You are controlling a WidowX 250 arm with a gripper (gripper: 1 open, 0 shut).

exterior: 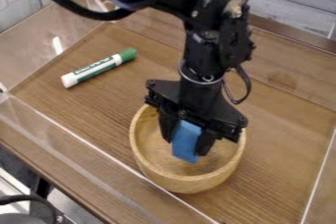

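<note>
A blue block (pixel 186 140) is held in my black gripper (pixel 191 130), whose fingers are shut on it, just inside the rim of a round wooden bowl (pixel 163 174) in the camera view. The block's upper part is partly covered by the gripper's body.
A green-and-white marker (pixel 98 69) lies on the wooden table (pixel 79 105) at the upper left. Clear plastic edging runs along the left and right sides. The table to the right of the bowl is clear.
</note>
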